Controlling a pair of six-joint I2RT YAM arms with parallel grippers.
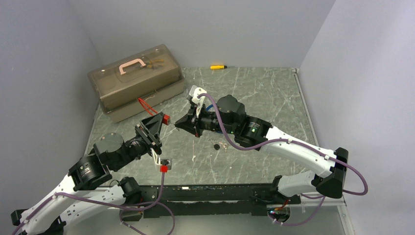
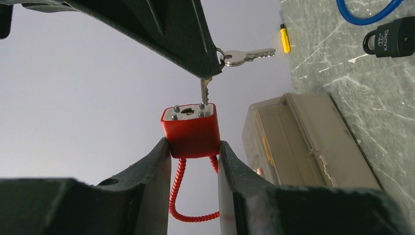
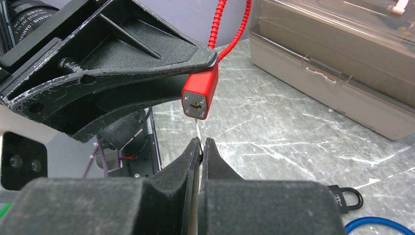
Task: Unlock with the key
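A red padlock [image 2: 192,138] with a long red shackle is clamped by my left gripper, its keyhole [image 2: 187,111] facing the other arm. My right gripper is shut on a thin silver key [image 3: 197,128]. In the left wrist view, that key's blade [image 2: 205,91] points at the lock face, its tip close to the edge to the right of the keyhole. The right wrist view puts the tip at the face's lower edge, below the keyhole, so it appears outside the slot. A second key [image 2: 236,58] hangs from the silver key's ring.
A black padlock [image 2: 394,38] with a blue cable [image 2: 359,20] lies on the marble table. Behind stand a brown translucent toolbox [image 1: 139,78] and a yellow screwdriver [image 1: 218,67]. Small keys [image 1: 225,146] lie near the middle; the table's right side is clear.
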